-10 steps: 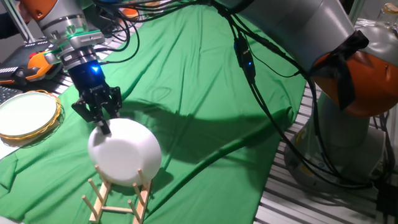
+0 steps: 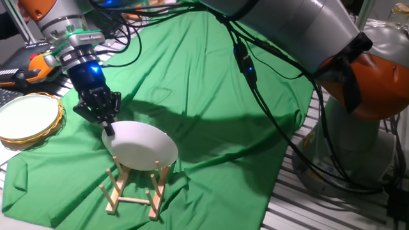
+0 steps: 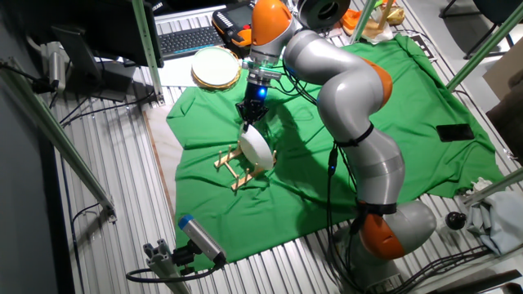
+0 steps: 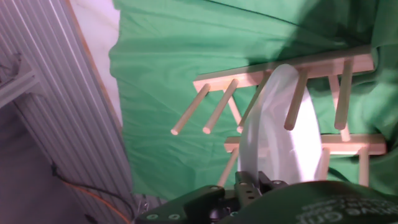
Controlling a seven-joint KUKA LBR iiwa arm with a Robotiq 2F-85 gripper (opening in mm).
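Note:
A white plate [image 2: 142, 147] leans in a wooden rack [image 2: 117, 191] on the green cloth, its lower edge among the pegs. My gripper [image 2: 110, 129] is at the plate's upper left rim, shut on it. In the wrist view the plate [image 4: 286, 134] stands between the pegs of the rack [image 4: 230, 79], and the gripper meets its near edge at the bottom of the picture. From the second exterior view, the plate [image 3: 257, 148] looks tilted over the rack [image 3: 236, 181], with the gripper [image 3: 246, 126] at its far end. The gripper's body partly hides the contact.
A round woven basket [image 2: 29, 119] with a pale inside lies left of the cloth, near a keyboard [image 3: 188, 41]. The green cloth [image 2: 211, 83] is wrinkled but mostly clear. A camera on a mount [image 3: 201, 238] stands at the front edge.
The rack has shifted right and away from the front edge, and the cloth folds around it have changed. The plate has moved right and tilted flatter. My gripper has moved only slightly, staying at the rim.

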